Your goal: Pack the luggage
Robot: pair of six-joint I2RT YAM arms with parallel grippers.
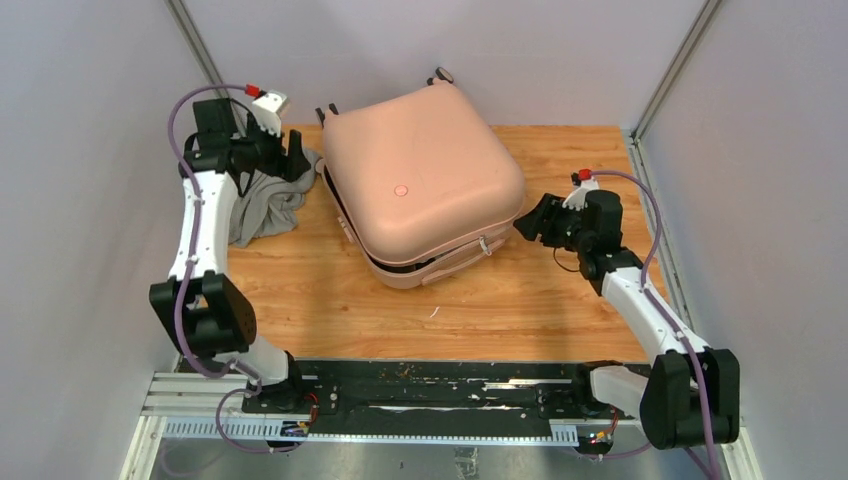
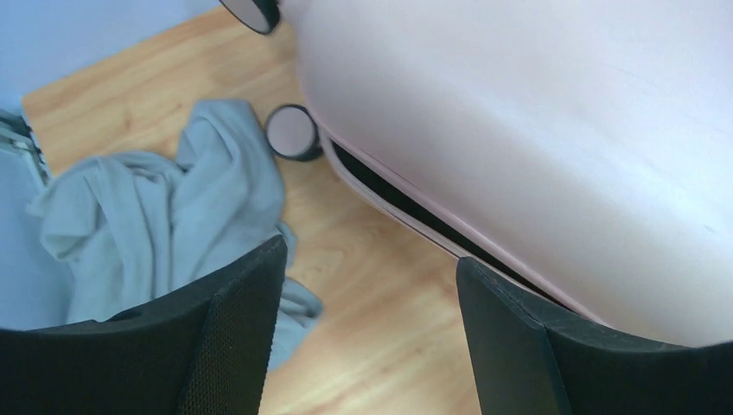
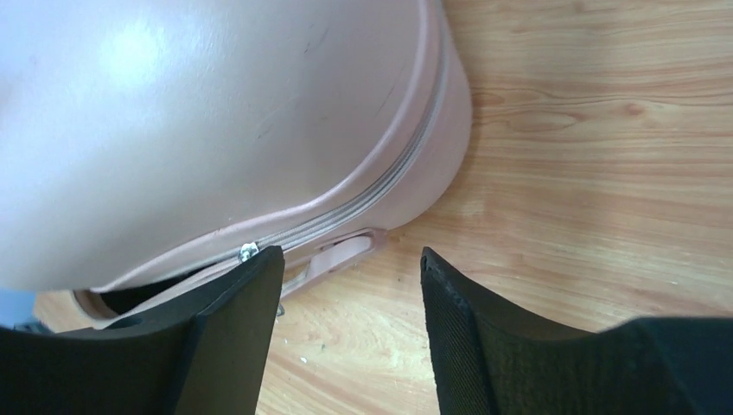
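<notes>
A large pink suitcase (image 1: 420, 170) lies askew at the back centre, lid down, with a dark gap along its left and front edges; a zipper pull (image 3: 248, 252) sits on its front seam. My left gripper (image 1: 290, 155) hangs left of the suitcase, above a crumpled grey cloth (image 2: 216, 199), its fingers apart with nothing between them. My right gripper (image 1: 535, 220) stands open beside the suitcase's right front corner, nothing between its fingers.
Bare wooden floor (image 1: 420, 325) spreads in front of the suitcase and to its right. Pale walls (image 1: 500, 60) close in the back and both sides, with metal rails along the side edges.
</notes>
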